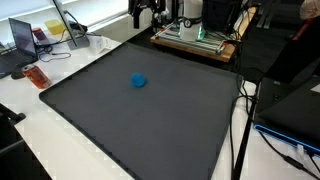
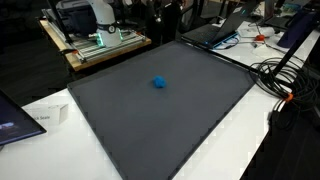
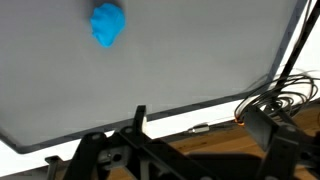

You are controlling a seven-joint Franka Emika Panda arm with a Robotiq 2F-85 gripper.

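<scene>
A small blue object, apparently a crumpled cloth or lump, lies on the large dark grey board toward its far side. In the wrist view the same blue object appears at the upper left, well clear of my fingers. My gripper is open, its black fingers spread wide at the bottom of that view, with nothing held between them. In exterior view 1, dark parts of the gripper show at the top edge, beyond the board. Exterior view 2 also has the blue object on the board.
An orange-red can stands beside the board, with a laptop farther back. Black cables lie coiled at the table side. A wooden-edged stand with white and green items is beyond the board. Most of the board is bare.
</scene>
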